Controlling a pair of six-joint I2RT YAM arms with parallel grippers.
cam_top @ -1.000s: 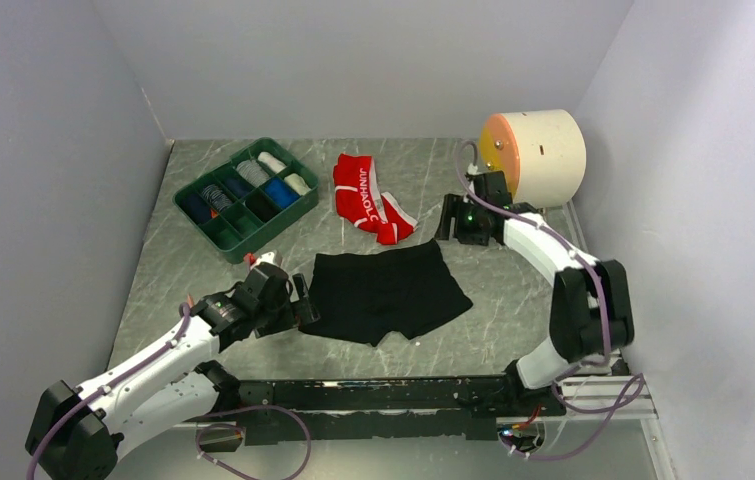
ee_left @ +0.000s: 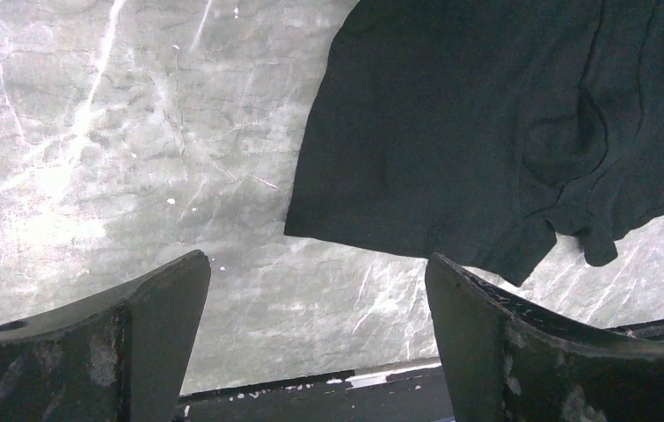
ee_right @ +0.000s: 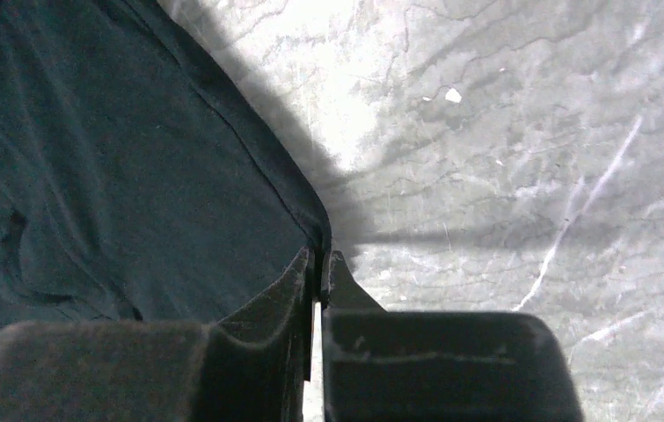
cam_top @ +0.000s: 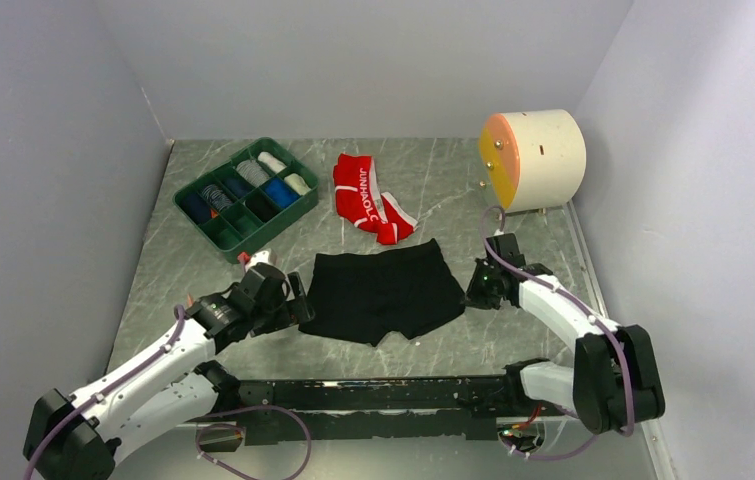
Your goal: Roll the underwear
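Observation:
Black underwear (cam_top: 378,290) lies spread on the marble counter. My left gripper (cam_top: 298,300) is open above its left leg's outer corner; in the left wrist view that corner (ee_left: 398,141) lies between and beyond the open fingers, not touched. My right gripper (cam_top: 471,298) is down at the right leg's outer corner. In the right wrist view its fingertips (ee_right: 302,277) are shut on the garment's edge (ee_right: 249,132), where the fabric runs into the tips; how much is held between them is hard to tell.
A red garment (cam_top: 358,195) lies behind the underwear. A green divided organiser (cam_top: 293,208) with rolled items stands at back left, a cream drum-shaped cabinet (cam_top: 543,160) at back right. Grey walls enclose the counter.
My right gripper has moved forward from beside the cabinet to the underwear's right corner and shut. That corner has shifted slightly left. The left gripper has barely moved.

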